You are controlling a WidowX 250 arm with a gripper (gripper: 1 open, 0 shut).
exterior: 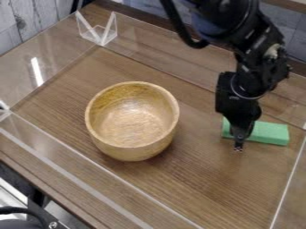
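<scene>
My gripper (238,134) reaches down from the upper right, its dark fingers low at the left end of a green block (269,133). The block lies flat on the wooden table, partly behind the fingers. The fingers look close together; whether any of the block is between them is hard to tell.
A tan wooden bowl (131,120) stands on the table (156,188) left of the gripper. A small clear plastic stand (99,29) is at the back left. The table's left edge borders a darker area. The front and back middle of the table are clear.
</scene>
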